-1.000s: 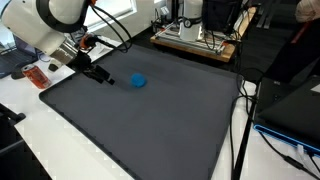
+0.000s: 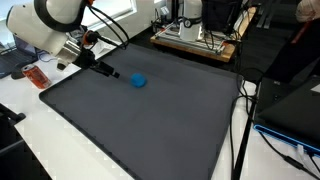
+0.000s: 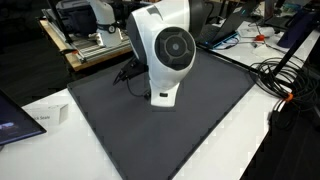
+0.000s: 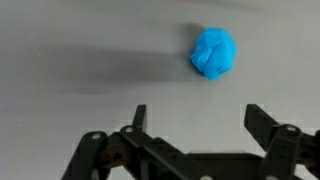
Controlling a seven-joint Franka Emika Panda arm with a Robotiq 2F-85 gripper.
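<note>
A crumpled, rounded blue object [image 4: 213, 53] lies on the dark mat, toward the upper right of the wrist view. In exterior view 1 the same blue object [image 2: 138, 80] rests near the mat's far side, to the right of the gripper. My gripper is open, its two dark fingers wide apart with only bare mat between them. From exterior view 1 the gripper [image 2: 108, 72] hangs over the mat's left part, apart from the blue object. The arm hides the blue object in exterior view 2.
The dark mat [image 2: 150, 125] is clear across its middle and front. An orange-red can [image 2: 36, 76] stands off its left corner. Black cables [image 3: 290, 95] lie coiled beyond the mat's edge. A white card [image 3: 44, 117] is on the left in exterior view 2.
The arm and gripper have shifted slightly in exterior view 1, with the wrist turning a little. The blue object has stayed in place.
</note>
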